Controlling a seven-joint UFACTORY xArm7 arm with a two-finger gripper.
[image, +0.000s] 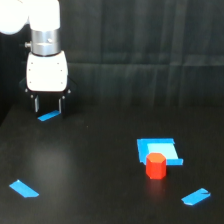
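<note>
A small red block (155, 166), seemingly many-sided, stands on the dark table right of centre. Behind it lies a flat square (165, 149) with a pale middle and a blue border. In the picture the block overlaps the square's front left part; whether its base rests on the square or just in front cannot be told. My white gripper (48, 104) hangs at the far left back, well away from the block. Its two dark fingers are apart, with nothing seen between them.
Blue tape strips mark the table: one (49, 115) below the gripper, one (24, 188) at the front left, another (196, 197) at the front right. A dark curtain (140, 50) closes off the back. The table's middle is clear.
</note>
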